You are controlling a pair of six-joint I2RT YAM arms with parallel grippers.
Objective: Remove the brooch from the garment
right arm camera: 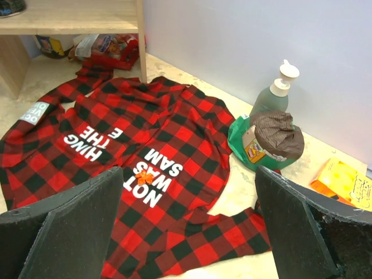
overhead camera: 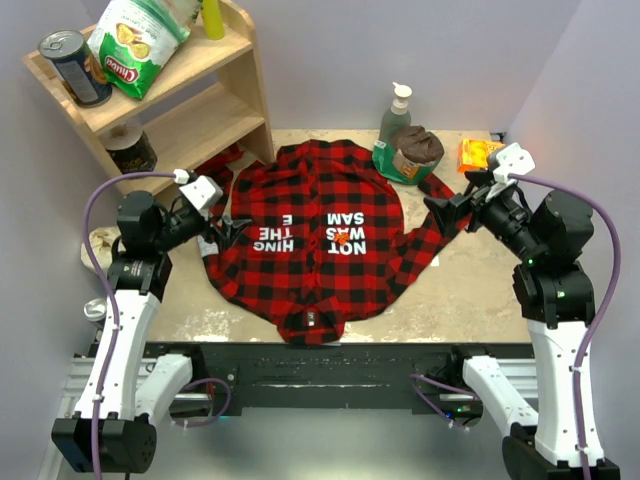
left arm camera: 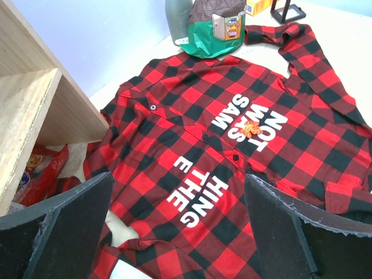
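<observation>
A red and black checked shirt (overhead camera: 300, 215) with white lettering lies spread on the table. On its lettering sits a small orange brooch (overhead camera: 341, 238), seen as a flower-like shape; the brooch (left arm camera: 250, 128) shows in the left wrist view among the words, and the brooch (right arm camera: 144, 177) in the right wrist view lies there too. My left gripper (overhead camera: 236, 232) is open above the shirt's left side, well away from the brooch. Over the sleeve on the right hangs my right gripper (overhead camera: 440, 216), open and empty. Neither gripper touches the brooch.
A wooden shelf (overhead camera: 205, 125) with cans and a snack bag stands at the back left. Behind the shirt are a pump bottle (overhead camera: 396, 115), a green and brown bag (overhead camera: 408, 155) and an orange box (overhead camera: 478, 153). Bare table shows at the front right.
</observation>
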